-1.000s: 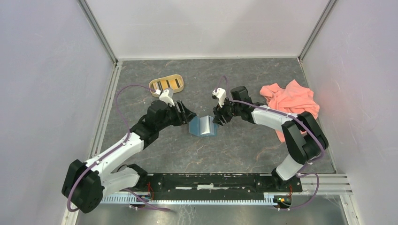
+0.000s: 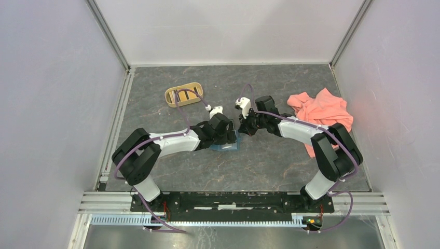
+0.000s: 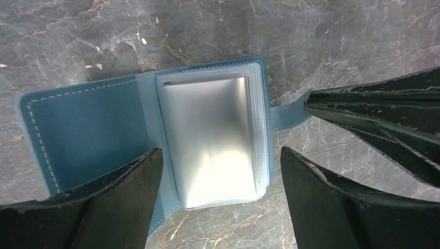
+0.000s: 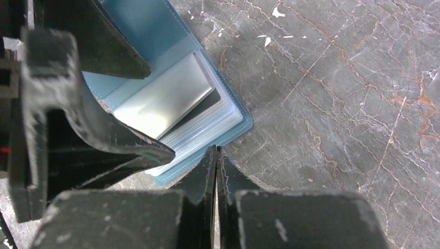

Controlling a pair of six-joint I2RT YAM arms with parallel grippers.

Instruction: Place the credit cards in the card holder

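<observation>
A blue card holder lies open at the middle of the table, with a stack of clear sleeves on its right half; in the right wrist view a silver-white surface and a dark slot show among the sleeves (image 4: 161,93). My left gripper is open directly over the holder, its fingertips either side of the sleeves, nothing held. My right gripper is shut on the end of the holder's blue strap, just right of the holder near its edge.
A tan tray (image 2: 171,102) with upright cards stands at the back left. A crumpled pink cloth (image 2: 321,109) lies on the right. The front and back middle of the table are clear. The two grippers are very close together.
The left arm has swung rightward from left of the holder to over it. The right arm is almost unmoved; its fingers appear to have closed.
</observation>
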